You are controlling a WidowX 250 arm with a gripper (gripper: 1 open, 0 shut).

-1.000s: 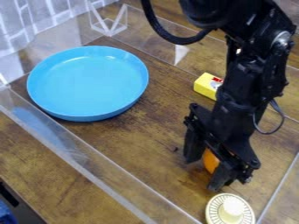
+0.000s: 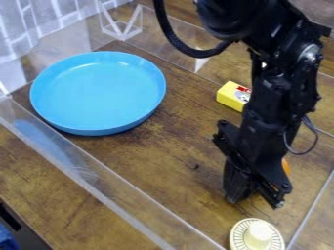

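My black gripper (image 2: 248, 181) is low over the wooden table at the right, its fingers pointing down at the surface. A small orange object (image 2: 284, 162) shows only partly behind it; most of it is hidden by the gripper, and I cannot tell whether the fingers hold it. A blue plate (image 2: 98, 90) lies at the upper left. A yellow box (image 2: 233, 95) sits behind the arm, and a white ribbed round item (image 2: 257, 235) lies at the bottom edge, in front of the gripper.
The middle and lower left of the wooden table (image 2: 131, 171) are clear. Transparent walls run along the left and right sides.
The gripper has shifted slightly, and the orange object, visible between the fingers earlier, is now mostly hidden behind them.
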